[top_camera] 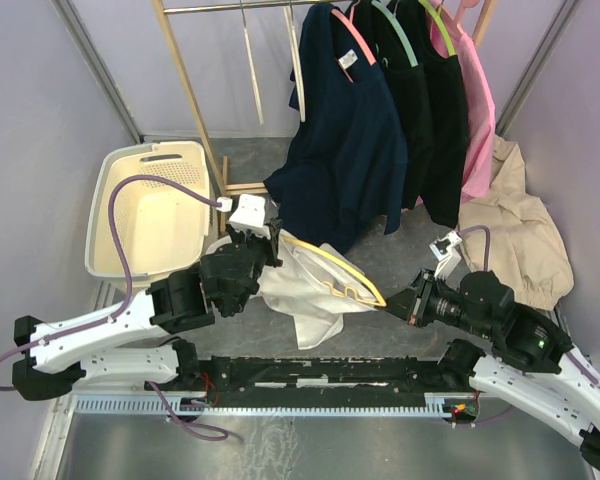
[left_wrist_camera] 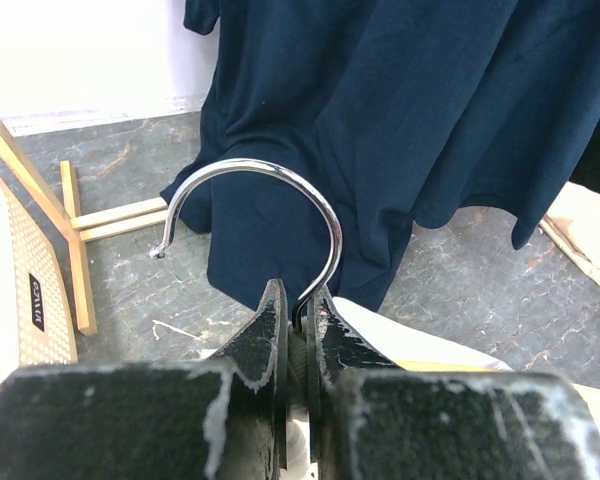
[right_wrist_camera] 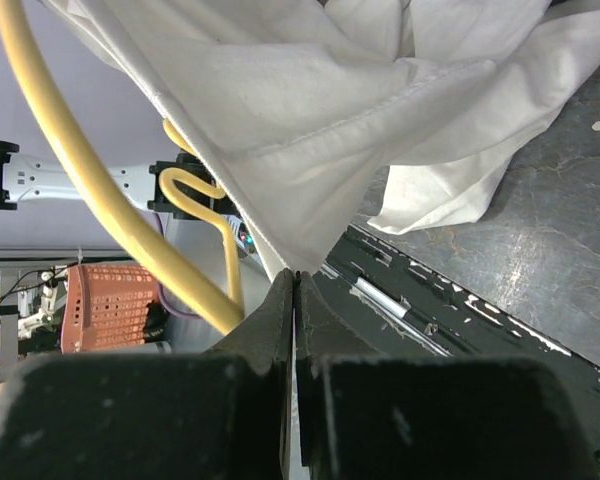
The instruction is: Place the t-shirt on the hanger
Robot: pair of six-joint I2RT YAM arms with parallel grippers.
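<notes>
My left gripper is shut on the yellow hanger [top_camera: 332, 258] at the base of its metal hook [left_wrist_camera: 325, 215], which curves up above the fingertips. The white t-shirt [top_camera: 305, 290] hangs below and around the hanger, its lower part draped toward the floor. In the right wrist view, the t-shirt's edge [right_wrist_camera: 350, 130] narrows to a point at the tips of my right gripper, which is shut on it. The hanger's yellow end [right_wrist_camera: 130, 220] lies just left of those fingers, outside the fingers. How much of the hanger is inside the shirt is partly hidden.
Behind stands a rack with bare hangers [top_camera: 252, 65], a navy shirt [top_camera: 345, 140] and black and pink garments. A cream basket [top_camera: 150, 210] is at the left. Beige cloth [top_camera: 520, 220] lies at the right. Grey floor is free between.
</notes>
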